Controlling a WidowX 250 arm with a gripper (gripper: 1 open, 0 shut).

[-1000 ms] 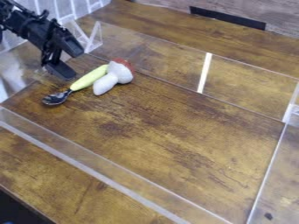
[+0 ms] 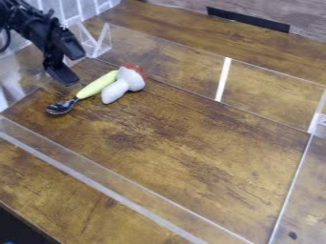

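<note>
The black gripper (image 2: 61, 67) reaches in from the upper left and hangs over the table's left side, above and left of a small group of objects; it appears open, with nothing visible between its fingers. A metal spoon or ladle (image 2: 61, 107) lies on the wood below it. Its long pale-yellow handle is (image 2: 97, 83) angled up to the right. Beside this is a white object (image 2: 125, 82) with a red part at its top.
The wooden table (image 2: 192, 162) is clear across the middle, right and front. Clear strips or panels run along its edges, with a white strip (image 2: 224, 79) at the upper middle. A white slatted frame stands at the back left.
The gripper has shifted slightly, mostly up and to the left, over the last second. The objects on the table have not visibly moved.
</note>
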